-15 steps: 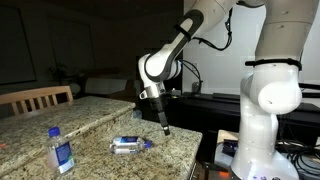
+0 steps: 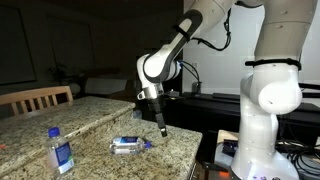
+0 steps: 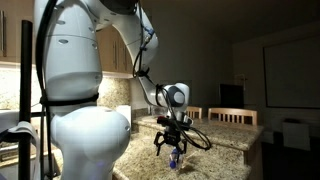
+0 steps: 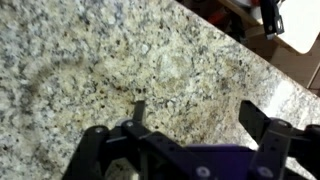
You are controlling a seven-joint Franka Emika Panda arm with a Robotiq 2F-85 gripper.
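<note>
My gripper is open above the speckled granite counter point(image 4: 90, 65). In the wrist view, its two dark fingers point(image 4: 262, 122) stand well apart, with only bare stone showing between them. From the first exterior view, the gripper point(image 2: 162, 131) points down to the right of a clear bottle point(image 2: 126, 146) lying on its side. The blue cap point(image 2: 148, 144) of that bottle faces toward the gripper. A second clear bottle point(image 2: 60, 156), with a blue cap, stands upright at the left. In the second exterior view, a bottle point(image 3: 174, 159) shows beneath the arm.
A wooden chair point(image 2: 36, 101) stands behind the counter. Past the counter's edge, the wrist view shows part of a white surface point(image 4: 301, 22) at the upper right. Bare counter lies in front of the lying bottle and under the gripper.
My gripper has shifted very slightly to the left in the first exterior view. Both bottles lie or stand where they were.
</note>
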